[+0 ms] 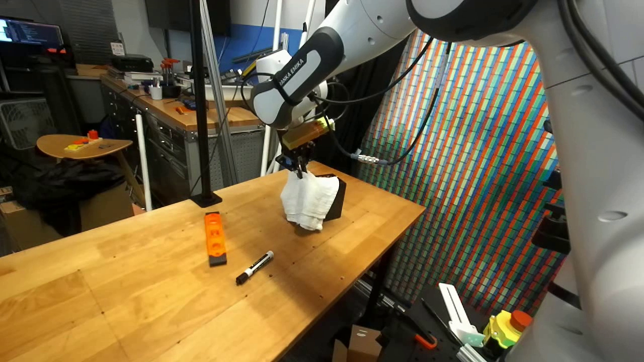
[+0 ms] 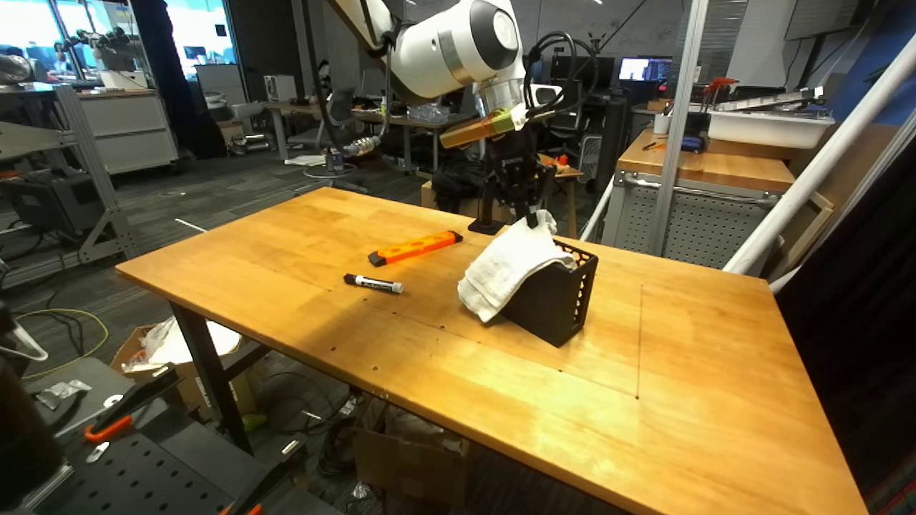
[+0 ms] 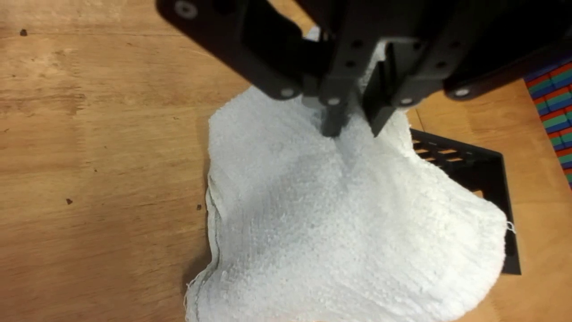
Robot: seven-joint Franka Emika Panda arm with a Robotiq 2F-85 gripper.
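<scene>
A white towel point(image 1: 310, 199) hangs draped over a black basket point(image 2: 554, 296), covering much of its opening. My gripper is at the towel's upper part, its two dark fingertips point(image 3: 332, 126) standing a small gap apart. A raised fold of the towel lies in that gap; whether both fingers press on it cannot be made out. In exterior view 2, the gripper point(image 2: 530, 216) points down at the towel's top corner, over the basket's far side.
An orange level point(image 1: 215, 238) and a black-and-white marker point(image 1: 254, 268) lie on the wooden table point(image 1: 151, 289), apart from the basket. A black post point(image 1: 206, 196) stands at the table's far edge. Bare tabletop surrounds the basket's near side.
</scene>
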